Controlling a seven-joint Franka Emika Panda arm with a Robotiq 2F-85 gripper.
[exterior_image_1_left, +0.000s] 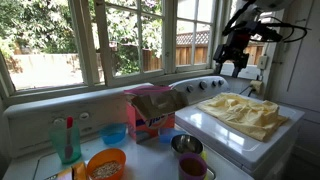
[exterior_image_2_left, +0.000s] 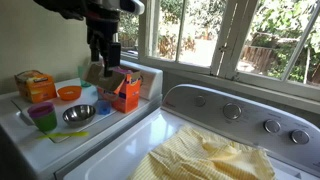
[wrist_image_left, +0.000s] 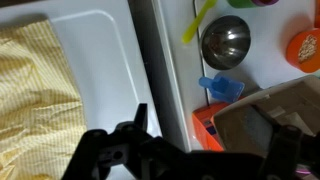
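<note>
A pale yellow checked cloth (exterior_image_1_left: 240, 115) lies spread and rumpled on the white washer lid; in the wrist view the cloth (wrist_image_left: 35, 100) fills the left side. My gripper (exterior_image_1_left: 231, 66) hangs in the air above the machines, well clear of the cloth. In the second exterior view the gripper (exterior_image_2_left: 104, 52) appears above the neighbouring machine and partly covers the orange detergent box (exterior_image_2_left: 128, 95). Its black fingers stand apart at the bottom of the wrist view, and I see nothing held between them.
On the other machine stand a metal bowl (wrist_image_left: 226, 42), a blue scoop (wrist_image_left: 222, 88), an orange bowl (exterior_image_1_left: 105, 163) with pale contents and a green cup (exterior_image_1_left: 66, 145). The open-topped detergent box is tall. Control panels (exterior_image_2_left: 235, 112) and windows run along the back.
</note>
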